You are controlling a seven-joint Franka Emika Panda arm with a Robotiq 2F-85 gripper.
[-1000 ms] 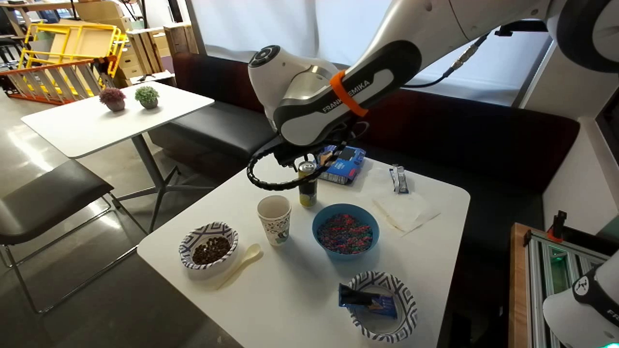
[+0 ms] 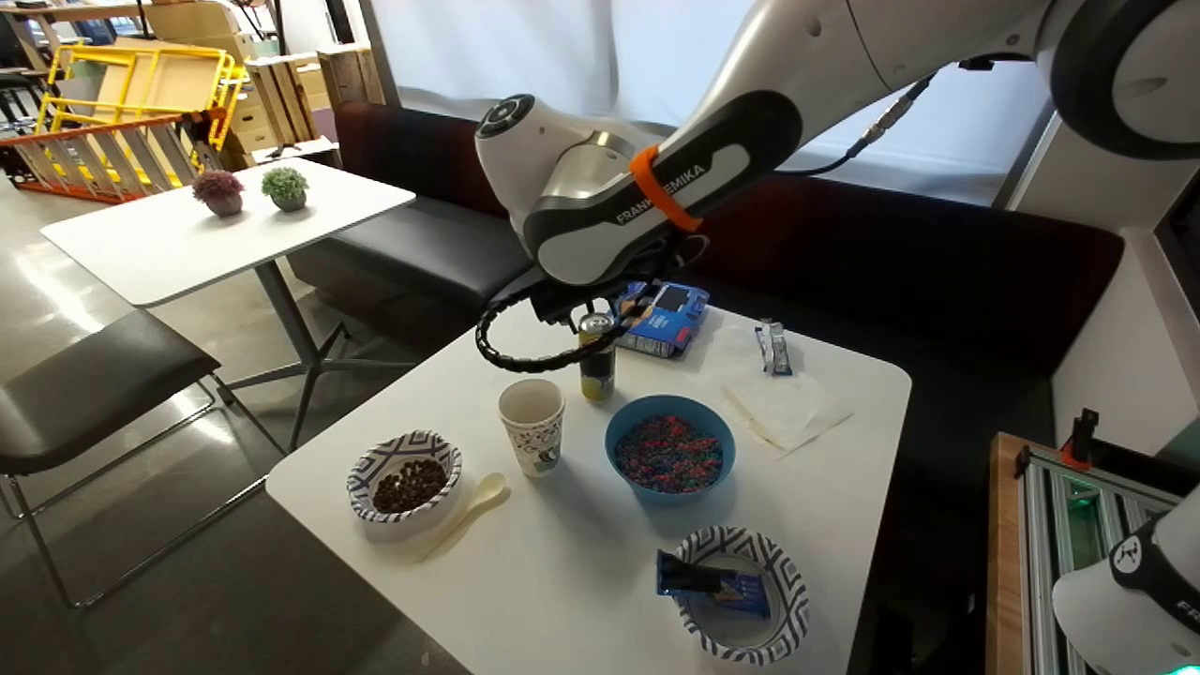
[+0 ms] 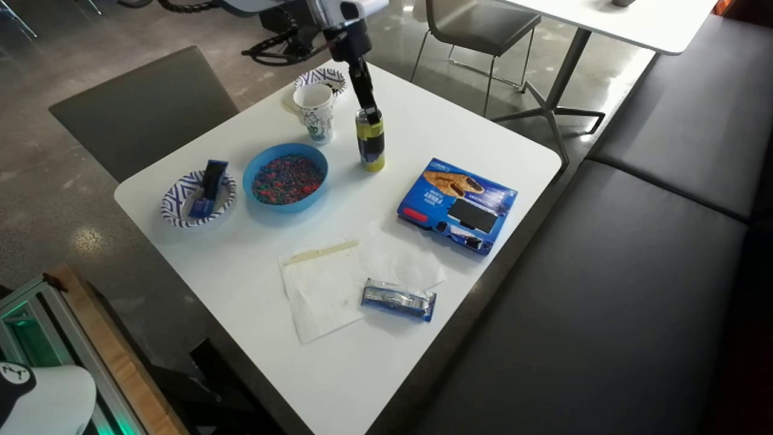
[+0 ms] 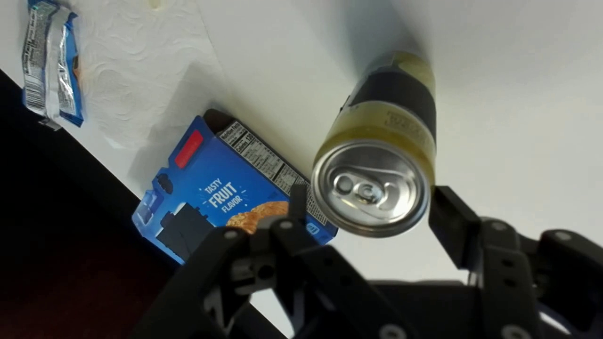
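Observation:
An upright yellow-green and black can [image 2: 598, 377] stands on the white table. My gripper points down at its top, one finger on either side of the silver lid. The right finger [image 4: 450, 223] looks very close to the can [image 4: 376, 169]; a narrow gap shows at the left finger [image 4: 297, 204]. The fingers are part open, and the can still rests on the table. In exterior view 2 the fingers [image 3: 365, 94] overlap the can's upper rim, and whether they touch it cannot be told.
A blue snack box [image 3: 460, 205] lies close to the can. A paper cup [image 2: 533, 427] and a blue bowl [image 2: 670, 450] stand nearby. Patterned bowls [image 2: 405, 477], a spoon [image 2: 478, 501], a wrapped bar [image 3: 398, 300] and a napkin [image 3: 322, 297] occupy other parts of the table.
In exterior view 1 the arm has shifted slightly to the left, its hand staying over the can. The can and the other table objects have not moved.

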